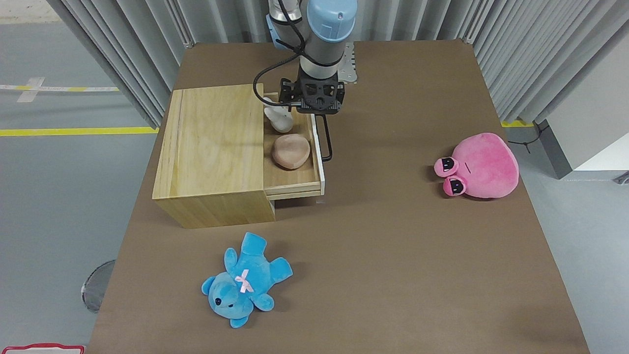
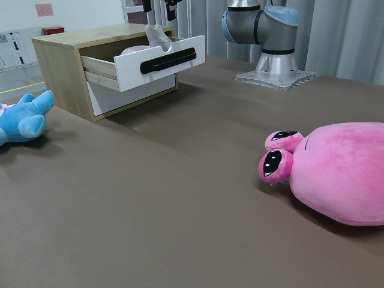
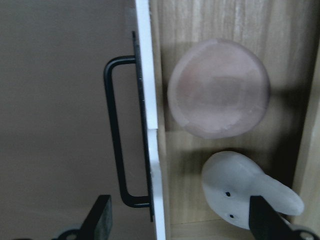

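A wooden cabinet (image 1: 206, 141) has its top drawer pulled out, with a white front and black handle (image 2: 168, 62). Inside lie a pinkish round object (image 1: 290, 150) and a white rabbit-like toy (image 3: 230, 187), which in the left view stands up above the drawer front. My gripper is above the drawer; in the wrist view its two fingers are wide apart at the bottom edge, open, one over the rabbit's side and one outside the drawer front. No object shows held between them.
A blue teddy bear (image 1: 253, 283) lies on the table in front of the cabinet. A pink plush toy (image 1: 483, 165) lies at the right edge. The table (image 1: 401, 271) is clear between them.
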